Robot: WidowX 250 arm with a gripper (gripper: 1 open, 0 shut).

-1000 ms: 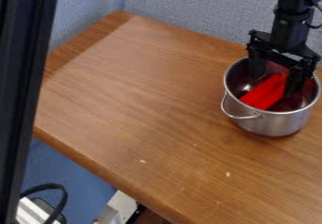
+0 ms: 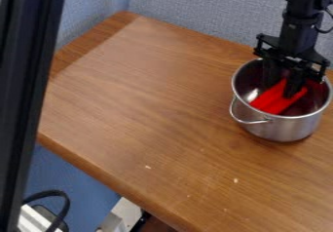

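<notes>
A steel pot [image 2: 271,126] with a wire handle stands at the right of the wooden table. A red object [image 2: 275,98] lies inside it. My black gripper [image 2: 293,75] reaches down into the pot over the red object, its fingers partly hidden by the rim and dark against the interior, so whether it grips the object is hard to see.
The left and middle of the table are clear. A grey padded wall [image 2: 196,12] runs behind it. A dark post [image 2: 26,80] fills the left edge, with cables and white parts below the table's front edge.
Over the last second my gripper has sunk slightly deeper into the pot, covering more of the red object. The pot stands in about the same place.
</notes>
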